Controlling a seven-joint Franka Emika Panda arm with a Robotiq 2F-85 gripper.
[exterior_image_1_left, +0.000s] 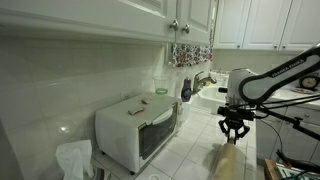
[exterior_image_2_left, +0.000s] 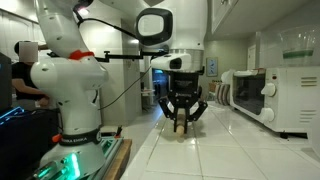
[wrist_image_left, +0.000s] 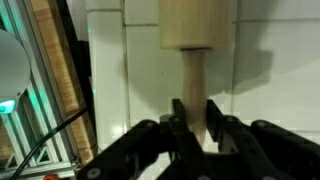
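Observation:
A wooden tool with a narrow handle and a wide, round roller is held in my gripper. The fingers close around its handle, while the roller reaches out beyond them over the white tiles. In exterior view 1 the roller hangs below the gripper at the counter's right side. Exterior view 2 shows a brown handle end between the fingers. Whether the roller touches the tiles is unclear.
A white toaster oven stands against the tiled wall, with small items on top. White crumpled cloth or paper lies to its left. The wooden counter edge runs beside the robot base. Tiles between oven and arm are largely clear.

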